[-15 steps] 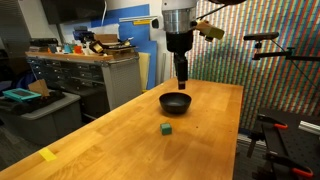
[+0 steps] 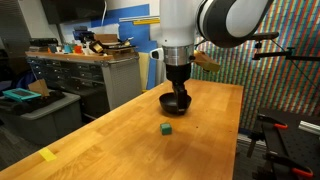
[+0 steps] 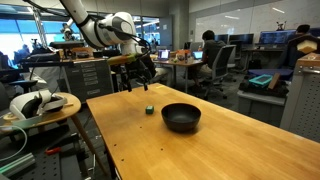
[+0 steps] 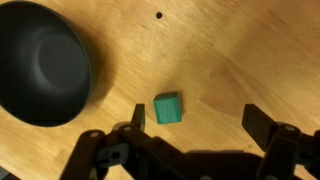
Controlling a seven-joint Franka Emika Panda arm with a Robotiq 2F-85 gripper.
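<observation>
A small green cube (image 2: pixel 166 129) rests on the wooden table, beside a round black bowl (image 2: pixel 175 103). In the wrist view the cube (image 4: pixel 167 108) shows its lighter side, and the empty bowl (image 4: pixel 40 62) lies to its left. My gripper is open, its two dark fingers well apart and nothing held. The cube appears between them in that view, nearer the left finger, while the gripper is still raised clear of the table. From the second exterior view, the cube (image 3: pixel 150 109) sits left of the bowl (image 3: pixel 181 117).
Wide stretches of the wooden table (image 3: pixel 220 150) are bare. A yellow patch (image 2: pixel 47 154) marks its near left part. Beyond the table stand a workbench, shelves and a seated person (image 3: pixel 209 58).
My gripper has come lower and shifted slightly left in the first exterior view, now in front of the bowl's far rim. Cube and bowl have stayed put.
</observation>
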